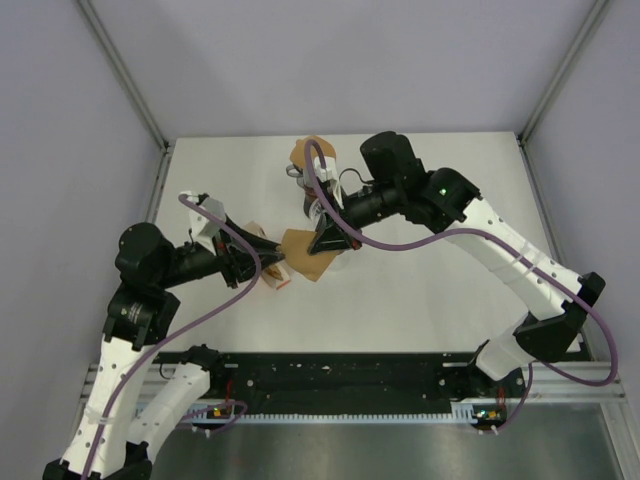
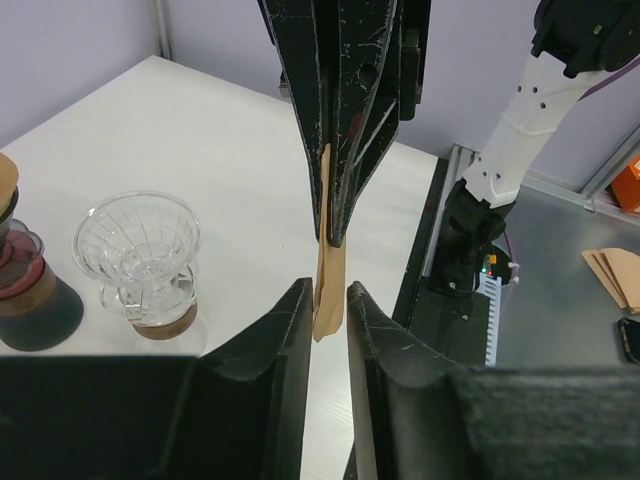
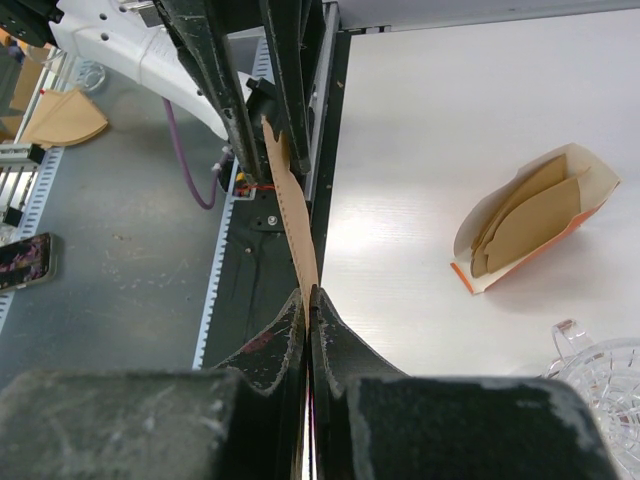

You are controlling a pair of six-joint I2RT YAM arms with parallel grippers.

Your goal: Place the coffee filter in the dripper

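Observation:
A brown coffee filter (image 1: 309,258) hangs from my right gripper, which is shut on it. My left gripper has its fingers around the filter's free edge, a narrow gap between them; whether they touch the paper is unclear. The clear glass dripper (image 2: 138,250) stands on the white table beyond the filter in the left wrist view, and is partly visible at lower right in the right wrist view (image 3: 610,400).
An open carton of filters (image 3: 530,220) lies on the table (image 1: 450,300). A dark pot (image 2: 35,305) with more brown paper on top stands beside the dripper. The table's right part is clear beneath the right arm.

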